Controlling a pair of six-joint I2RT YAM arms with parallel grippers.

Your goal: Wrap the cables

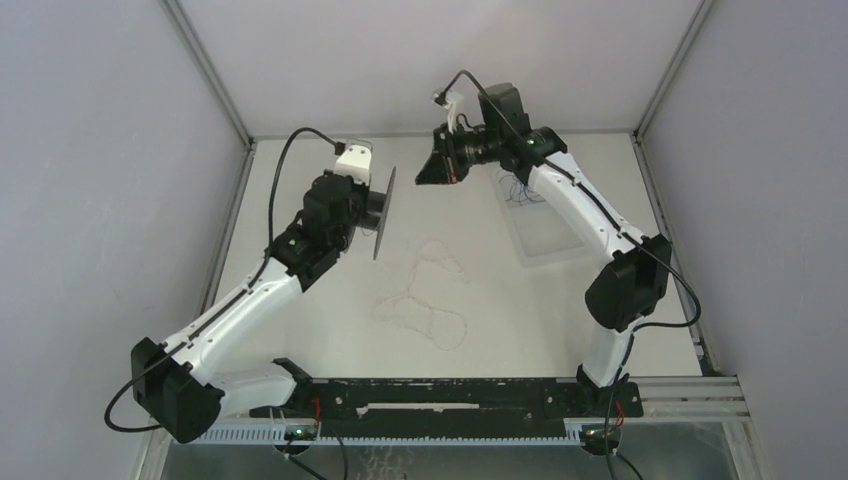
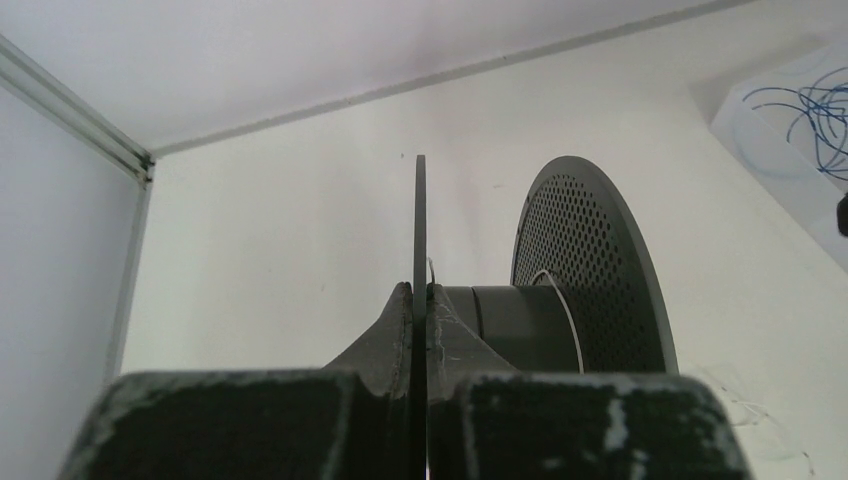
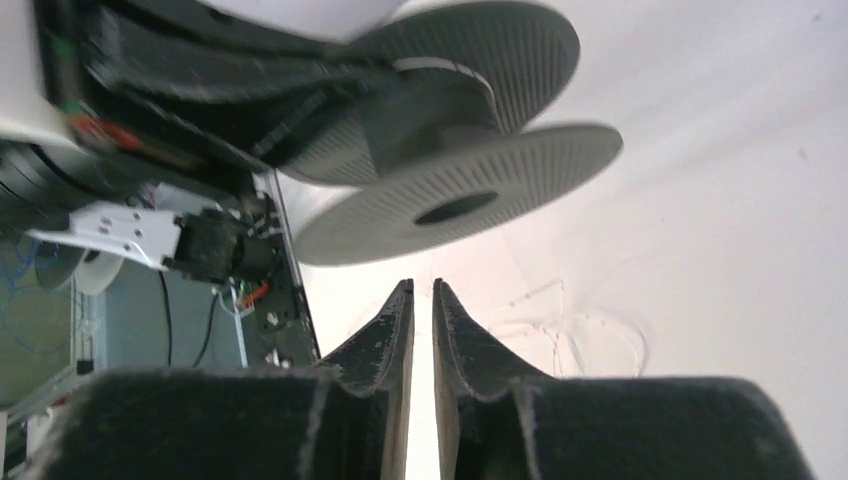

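Observation:
A dark spool with two perforated flanges hangs over the table, its outer flange (image 1: 386,212) turned toward the right arm. My left gripper is shut on the thin inner flange (image 2: 420,215), seen edge-on between its fingers. A pale strand (image 2: 568,310) runs round the spool's core. On the white table, a thin pale cable (image 1: 465,325) lies in loose loops, faint against the surface. Clear of the spool, to its right, hovers my right gripper. Its fingertips stand slightly apart, with nothing visible between them.
At the right, a translucent bin (image 1: 548,240) holds tangled blue cables (image 2: 828,120), partly under the right arm in the top view. Walls close in the table at the back and sides. The front middle of the table bears only the loose pale cable.

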